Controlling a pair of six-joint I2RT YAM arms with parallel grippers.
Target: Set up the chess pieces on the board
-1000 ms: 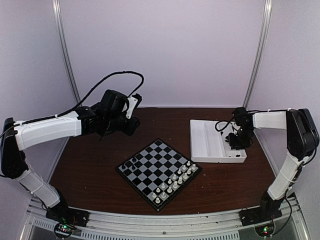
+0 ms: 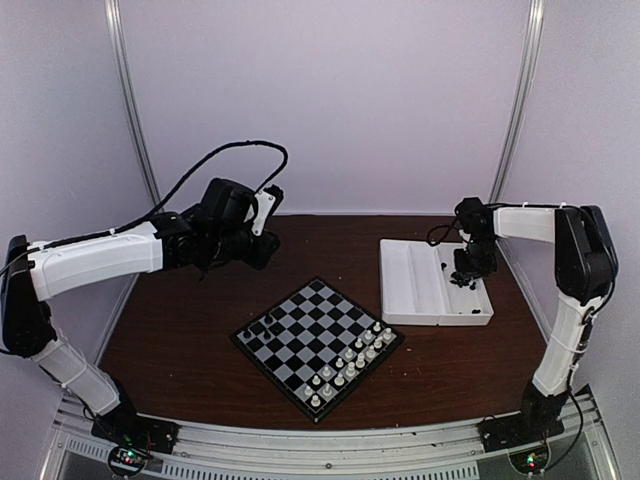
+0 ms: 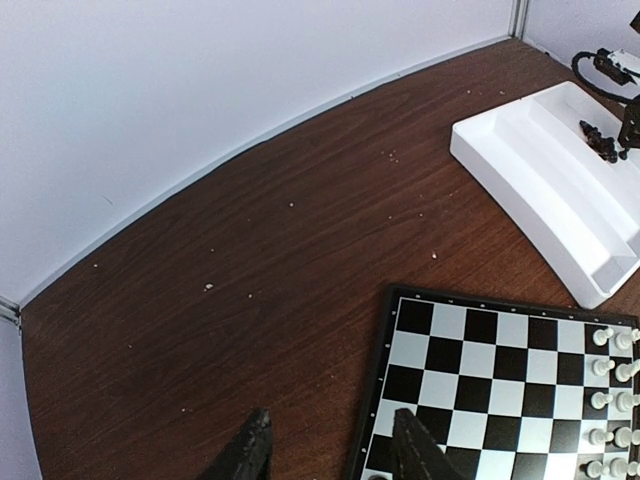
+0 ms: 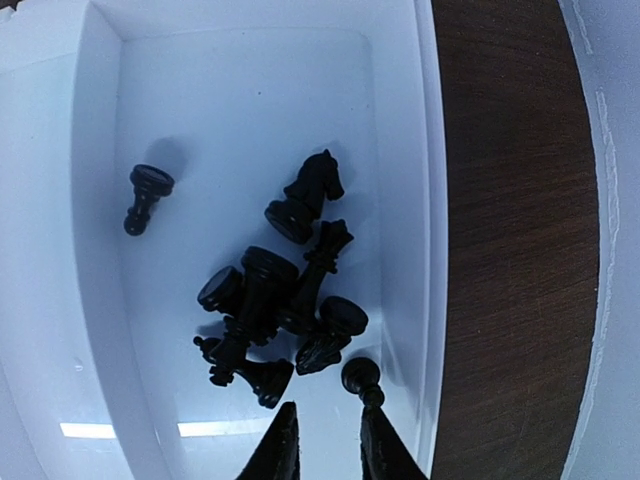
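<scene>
The chessboard (image 2: 317, 345) carries white pieces along its right edge and a few dark pieces at its left corner. A white tray (image 2: 405, 280) holds black pieces, seen close in the right wrist view: a knight (image 4: 310, 195), a lone pawn (image 4: 145, 195) and a pile of others (image 4: 260, 300). My right gripper is open over the tray's right compartment, its right finger beside a small black piece (image 4: 362, 375); whether they touch is unclear. My left gripper is open in the air left of the tray, above and behind the board.
Bare wooden table (image 3: 220, 330) lies left of and behind the board. The tray's left compartment looks empty. Pale walls enclose the table at the back and both sides.
My right arm has risen and moved slightly left over the tray since a second ago. The left arm and the board look unchanged.
</scene>
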